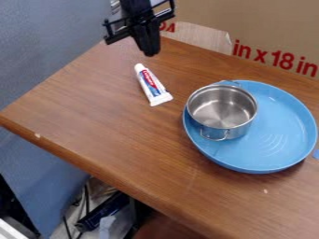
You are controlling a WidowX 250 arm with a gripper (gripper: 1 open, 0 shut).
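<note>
A white toothpaste tube with red and blue print lies on the wooden table, left of a blue plate. A steel pot with wire handles stands on the plate's left part. My black gripper is raised at the top of the view, above and behind the tube and apart from it. Its fingertips are too small and dark to tell whether they are open or shut.
The left half of the wooden table is clear. A cardboard box with red lettering stands behind the table. Cables and clutter lie below the near left edge.
</note>
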